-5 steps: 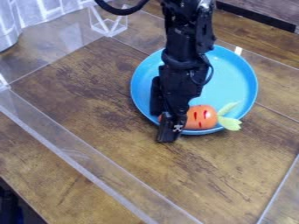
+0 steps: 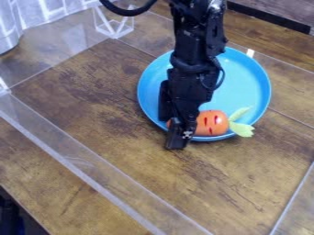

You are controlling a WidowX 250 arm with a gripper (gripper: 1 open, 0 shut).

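A blue round dish (image 2: 243,80) sits on the wooden table. In its lower part lies an orange plush carrot (image 2: 211,122) with pale green leaves (image 2: 241,128) poking over the right rim. The black gripper (image 2: 182,127) reaches down from the top into the dish, with its fingertips low, just left of the carrot. It stands open; whether a finger touches the carrot is hard to tell.
A clear plastic strip (image 2: 73,162) runs along the left side of the table (image 2: 86,101). A white object (image 2: 9,20) and a clear stand (image 2: 112,24) are at the top left. The near table area is clear.
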